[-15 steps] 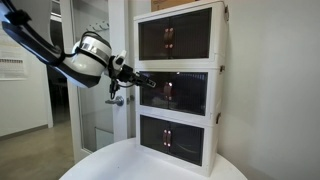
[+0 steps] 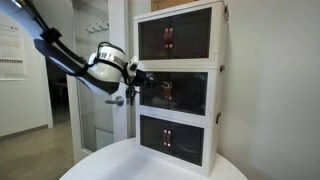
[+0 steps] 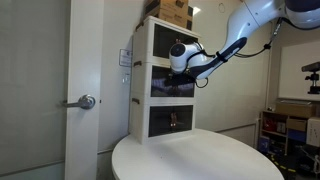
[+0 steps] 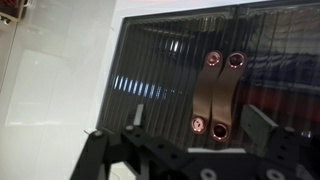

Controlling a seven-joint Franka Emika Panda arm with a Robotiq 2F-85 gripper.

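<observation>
A white stacked cabinet (image 2: 215,110) has three tiers of dark ribbed double doors. Copper-brown handles with round fixings sit side by side on each pair. My gripper (image 2: 152,80) is in front of the middle tier, near its left door. In the wrist view, the gripper's (image 4: 196,118) fingers stand well apart. The left handle (image 4: 207,92) and right handle (image 4: 228,95) of the middle doors lie beyond the gap, tilted in the view. Contact with them cannot be told. The doors (image 4: 150,75) look closed.
The cabinet stands on a round white table (image 3: 200,158), whose top is otherwise clear. A cardboard box (image 3: 172,12) rests on top of the cabinet. A door with a metal lever (image 3: 83,102) is at the left, and shelving (image 3: 290,125) stands far right.
The arm's wrist has moved right and a little downward, closer to the middle tier. The cabinet and its doors look unchanged.
</observation>
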